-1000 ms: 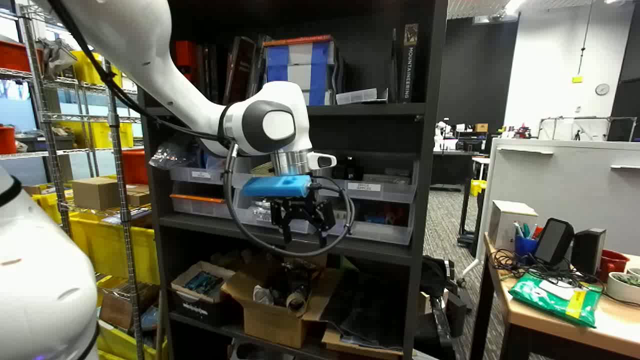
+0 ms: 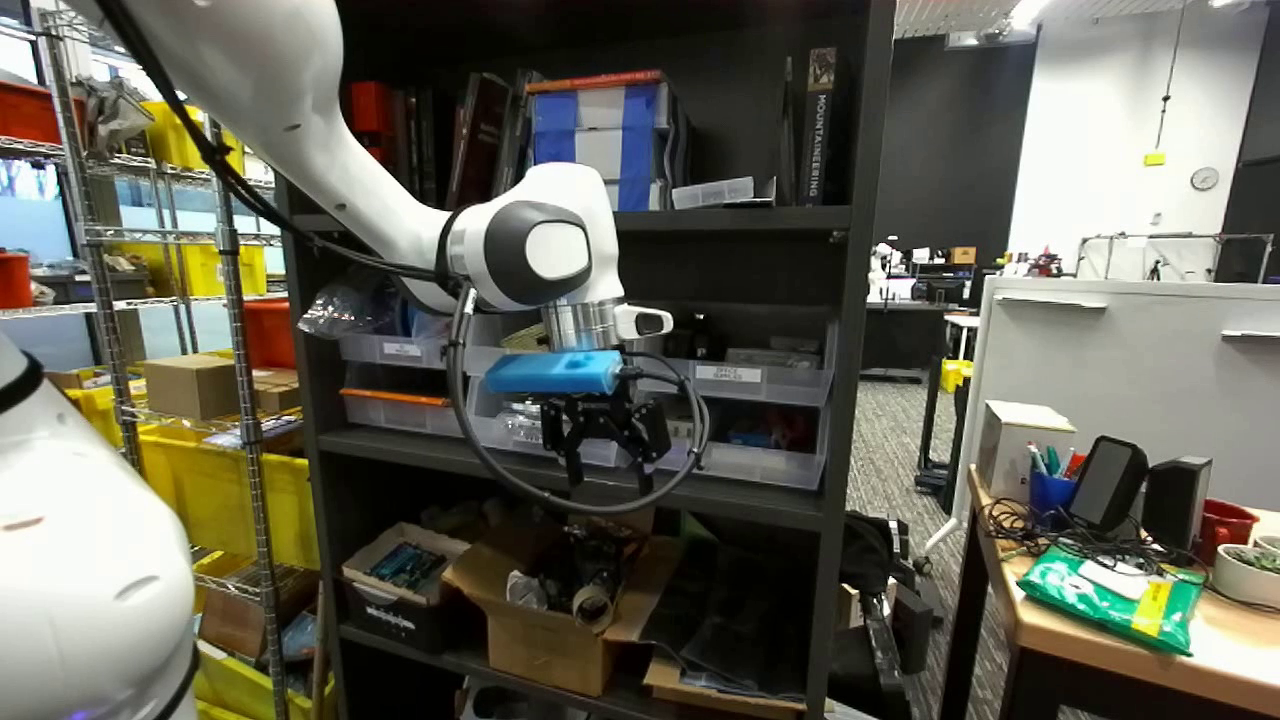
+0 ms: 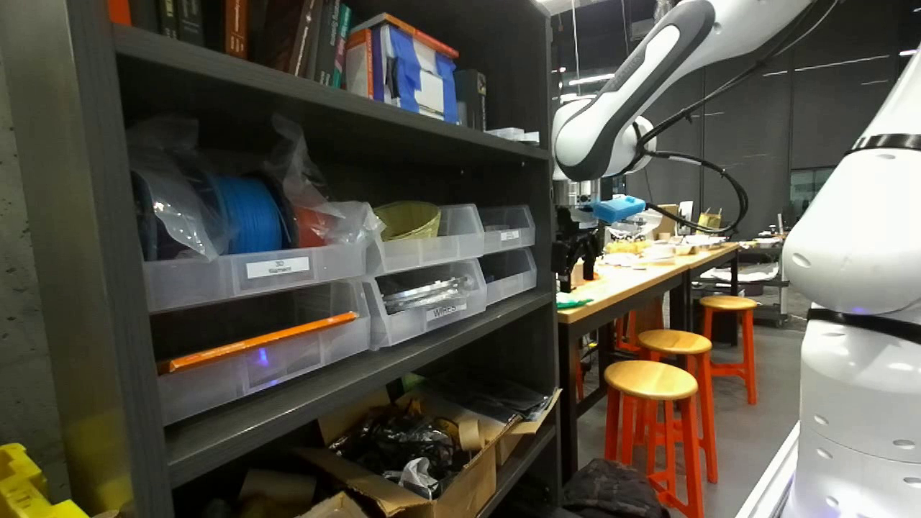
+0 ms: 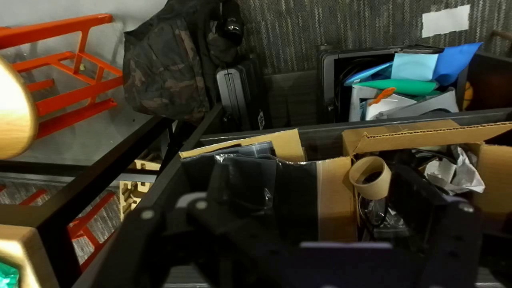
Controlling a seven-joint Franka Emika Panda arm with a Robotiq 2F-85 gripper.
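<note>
My black gripper [image 2: 612,480] points downward in front of the dark shelf unit [image 2: 768,502], its two fingers apart and nothing between them. Exterior view 2 shows the gripper [image 3: 576,275] beside the shelf's right upright, partly dark against it. Looking down in the wrist view, the blurred fingers stand wide apart above an open cardboard box [image 4: 334,192]. That box holds a tape roll [image 4: 369,177], crumpled white wrapping [image 4: 456,173] and dark bags. Clear plastic bins sit on the middle shelf, among them the bin labelled wires [image 3: 432,315].
Books and a blue-taped box [image 2: 600,132] occupy the top shelf. A wire rack with yellow bins [image 2: 234,492] stands at the left. To the right is a desk [image 2: 1092,636] with a green packet [image 2: 1116,594]. Wooden stools [image 3: 652,380] line the workbench. A cable loops below the wrist.
</note>
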